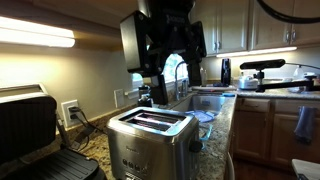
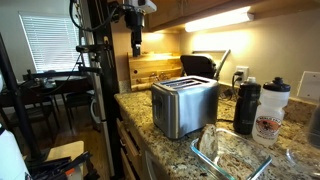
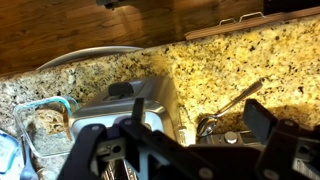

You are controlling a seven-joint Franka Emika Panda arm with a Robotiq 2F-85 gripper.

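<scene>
A silver toaster stands on the granite counter; its top slots look empty in exterior view 1, where the toaster sits low in the middle. My gripper hangs high above the counter in exterior view 2, clear of the toaster. Seen from the wrist, the fingers are spread wide, so the gripper is open, with no object held between them. Part of the toaster lies below, toward the left finger. A spoon rests on the counter to the right.
A clear glass dish lies beside the toaster, holding something pale. Behind it stand a black-topped white bottle and a dark bottle. A black appliance occupies the near left. The counter edge borders an open drop to the floor.
</scene>
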